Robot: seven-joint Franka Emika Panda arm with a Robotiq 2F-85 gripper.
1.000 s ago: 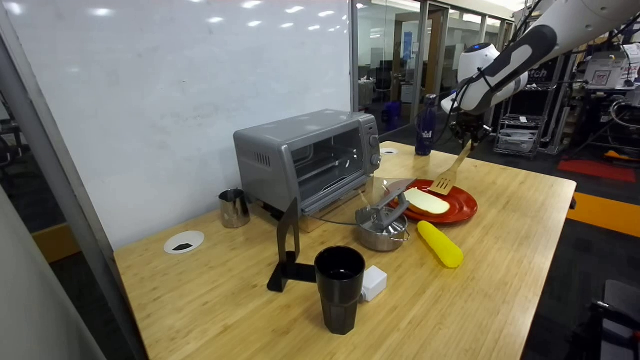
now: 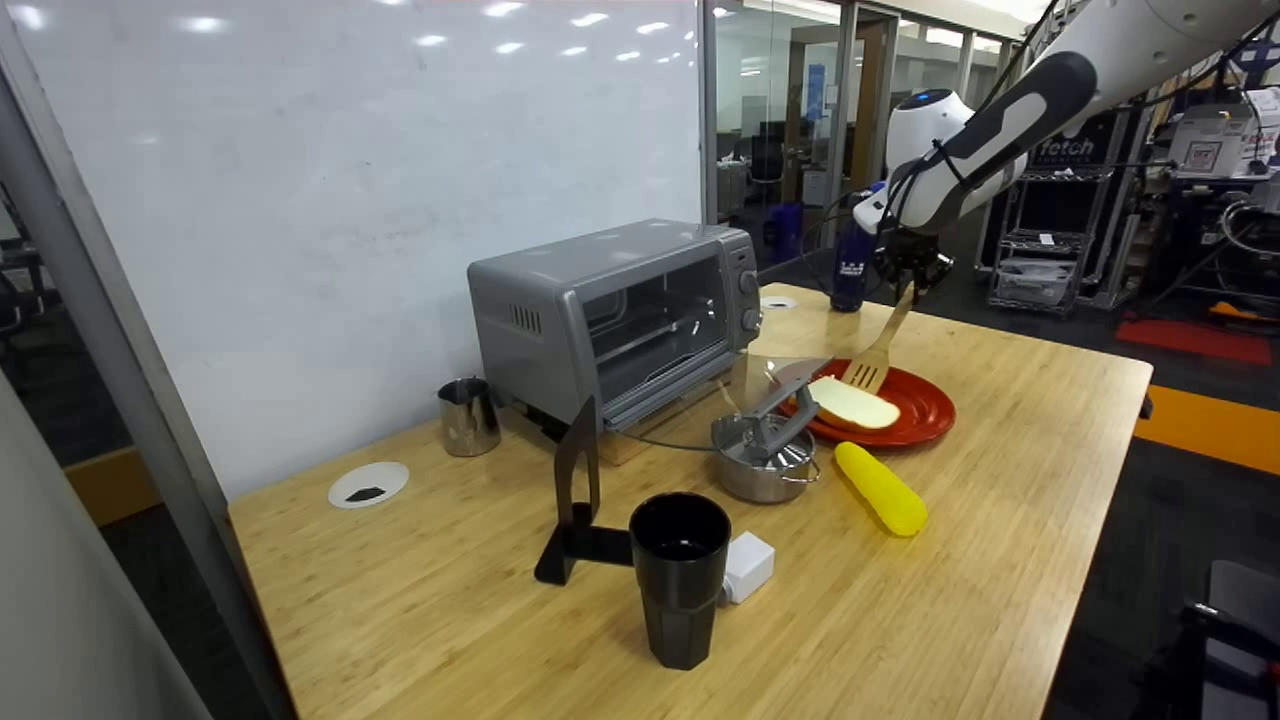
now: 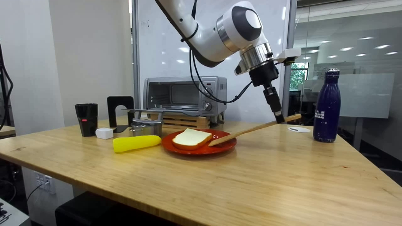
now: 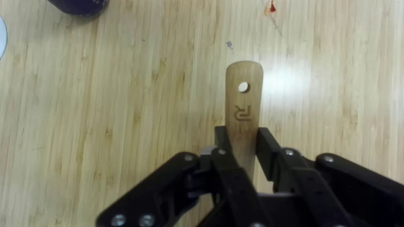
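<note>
My gripper is shut on the handle of a wooden spatula (image 4: 244,81), whose holed end sticks out past the fingertips. In exterior view 2 the spatula (image 3: 256,128) slants down from the gripper (image 3: 279,117) to a red plate (image 3: 222,148). Its slotted head (image 2: 866,370) is over the plate, right at the edge of the bread slice (image 2: 854,404) in exterior view 1. Whether any of the head lies under the bread cannot be made out. The bread (image 3: 191,138) rests flat on the plate's left part in exterior view 2.
Beside the plate lie a yellow object (image 2: 882,488) and a steel pot (image 2: 764,468). A toaster oven (image 2: 612,318) with its door down stands behind. A blue bottle (image 3: 327,107) is to the right in exterior view 2. The table's front (image 3: 263,180) is clear there.
In exterior view 1 the arm and spatula have shifted left, bringing the spatula's head from the plate's far side to the bread's edge. Bread and plate look unmoved.
</note>
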